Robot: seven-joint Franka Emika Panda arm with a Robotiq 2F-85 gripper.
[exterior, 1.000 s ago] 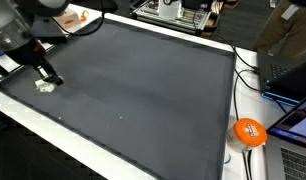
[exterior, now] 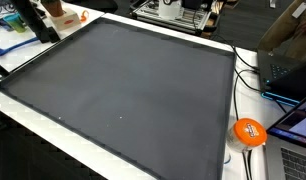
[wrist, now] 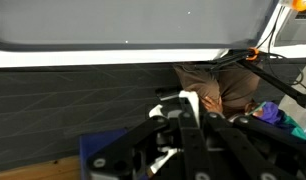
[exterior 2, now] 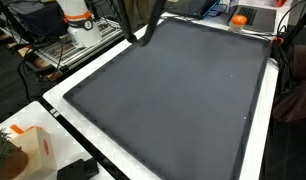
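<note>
In the wrist view, my gripper is shut on a white, crumpled piece (wrist: 192, 101) that looks like cloth or paper. Part of that piece sticks out past the dark fingers, and the rest is hidden by them. Beneath it in this view are the dark floor and someone's lap, beyond the white table edge. The grey board (exterior: 133, 75) lies flat and bare. Dark parts of my arm (exterior 2: 138, 20) reach in from the top of exterior view 2, where the white piece does not show.
An orange-lidded container (exterior: 246, 134) stands by the board's right side, near laptops (exterior: 288, 160) and cables. A potted plant (exterior 2: 7, 155) and a small black object (exterior 2: 78, 169) sit at the near left in exterior view 2. Clear space covers the board.
One second ago the gripper was low over the board's left corner with the white piece. It has since lifted up and away, out of exterior view 1; the board there is empty.
</note>
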